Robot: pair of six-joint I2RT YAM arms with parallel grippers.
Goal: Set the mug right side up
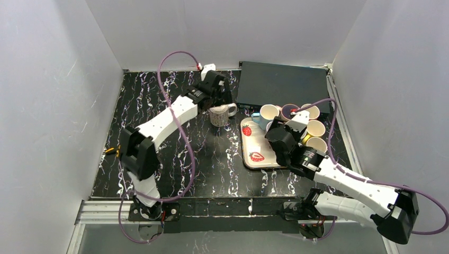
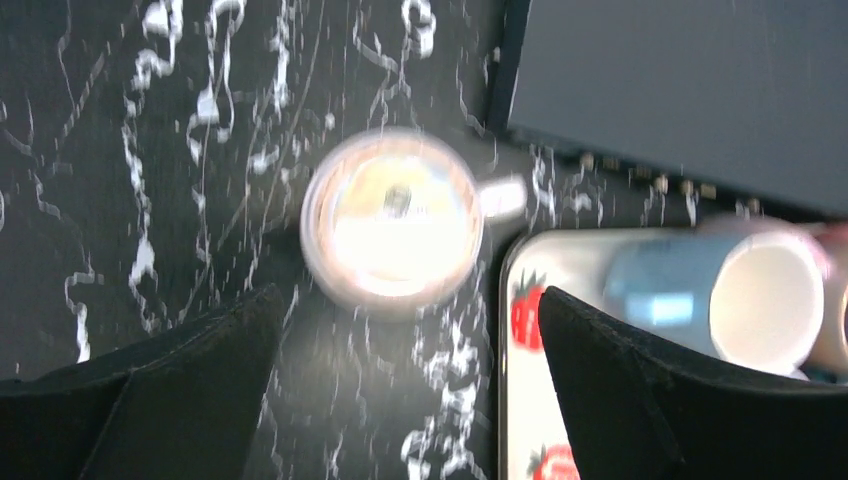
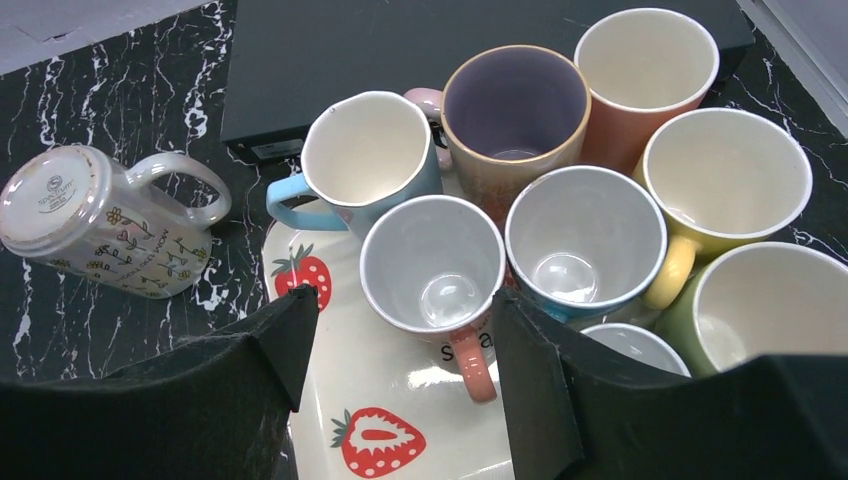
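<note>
A flowered mug with a handle lies upside down, base up, on the black marble top left of the tray (image 1: pixel 254 143); in the left wrist view it (image 2: pixel 390 220) is blurred. My left gripper (image 1: pixel 217 95) hangs just over it, open, its fingers empty. My right gripper (image 1: pixel 280 127) is over the mugs on the tray, its fingers apart, with a pink-handled mug (image 3: pixel 430 270) seen below between them.
Several upright mugs crowd the strawberry tray at right. A dark flat slab (image 1: pixel 280 82) lies behind them. The left part of the top is mostly clear; a yellow item (image 1: pixel 110 151) sits at the left edge.
</note>
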